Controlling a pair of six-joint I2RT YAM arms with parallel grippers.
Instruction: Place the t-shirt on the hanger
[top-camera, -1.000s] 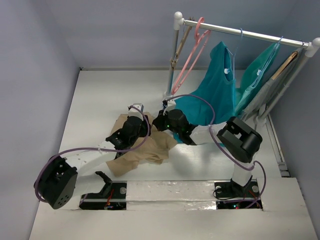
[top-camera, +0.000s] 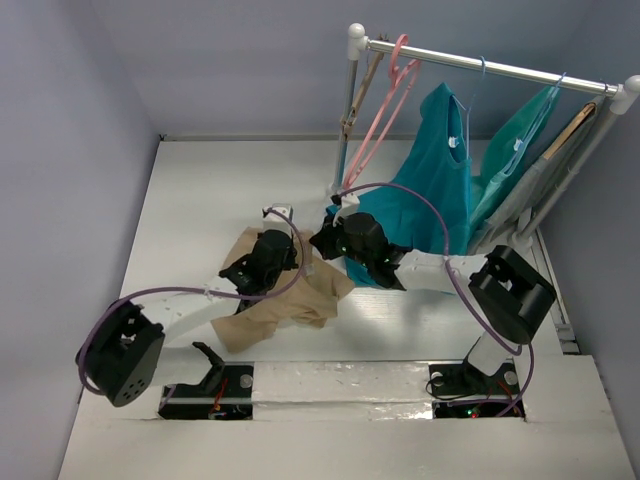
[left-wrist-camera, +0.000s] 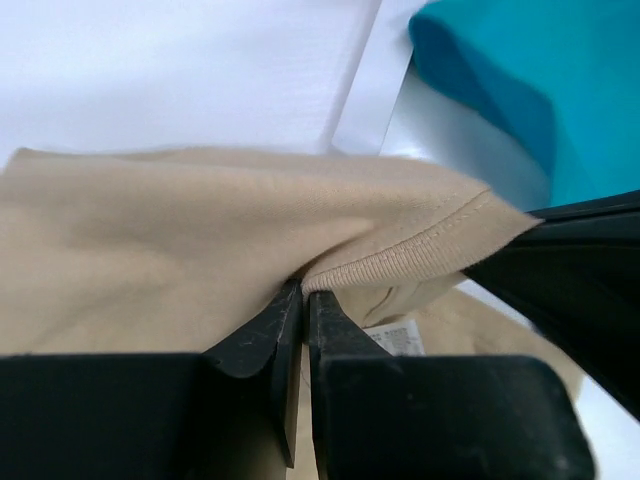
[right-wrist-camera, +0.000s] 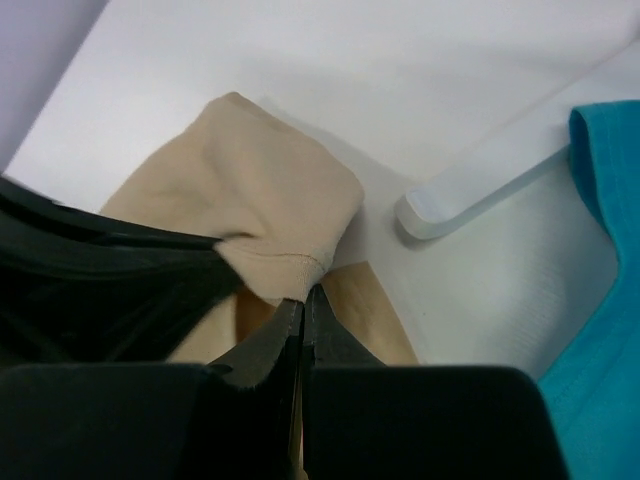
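Observation:
A tan t-shirt (top-camera: 285, 310) lies crumpled on the white table under both arms. In the left wrist view its ribbed collar edge (left-wrist-camera: 420, 250) runs into the fingertips of my left gripper, which is shut on the cloth. My right gripper is likewise shut on the shirt; the collar band (right-wrist-camera: 275, 260) meets its tips. Between the two grippers the cloth (left-wrist-camera: 200, 200) is raised in a fold. A label (left-wrist-camera: 400, 340) shows beneath it in the left wrist view. Pink hangers (top-camera: 390, 100) hang at the left end of the rack's rail.
The clothes rack's metal rail (top-camera: 500, 68) spans the back right. Teal shirts (top-camera: 437, 150) hang from it, close behind the right arm, with a grey garment (top-camera: 545, 180) farther right. The table's back left (top-camera: 200, 180) is bare.
The right arm's elbow has swung outward to the right, its gripper shifting slightly rightward. My left gripper has moved a little to the right. The t-shirt lies nearly the same.

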